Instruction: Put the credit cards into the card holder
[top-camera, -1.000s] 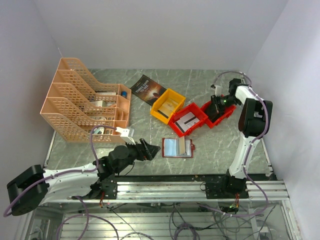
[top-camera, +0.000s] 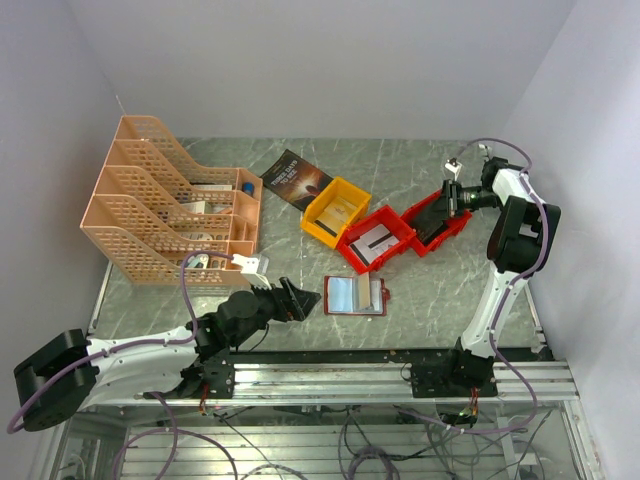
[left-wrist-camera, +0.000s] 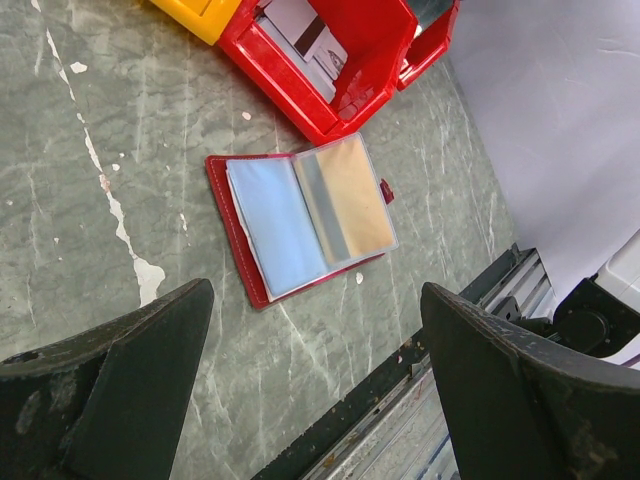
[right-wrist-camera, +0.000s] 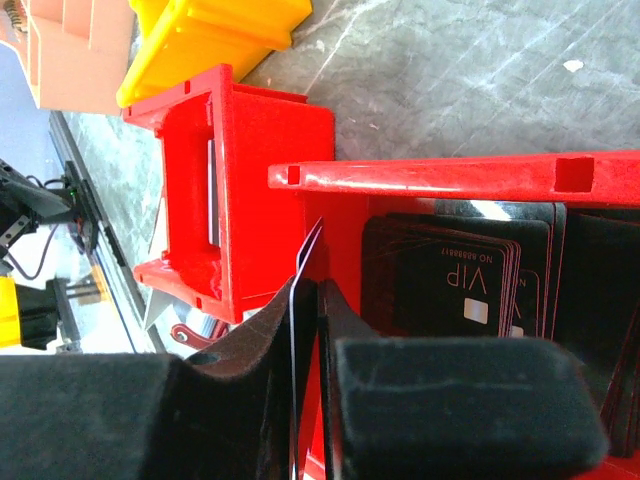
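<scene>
My right gripper (top-camera: 452, 200) is shut inside the right red bin (right-wrist-camera: 420, 172), with a thin dark card (right-wrist-camera: 305, 260) upright between its fingers. A stack of black VIP cards (right-wrist-camera: 440, 275) lies in that bin beside it. The open card holder (top-camera: 355, 295), red-edged with clear sleeves, lies on the table in front, seen also in the left wrist view. My left gripper (top-camera: 300, 301) stands open left of the holder, empty.
A middle red bin (top-camera: 355, 235) holds white cards, a yellow bin (top-camera: 317, 226) stands left of it, a dark booklet (top-camera: 296, 180) lies behind. A peach tiered rack (top-camera: 140, 210) fills the left. Bare table lies around the holder.
The right gripper and its wrist have shifted rightward within the right red bin since a second ago. The left arm has not moved.
</scene>
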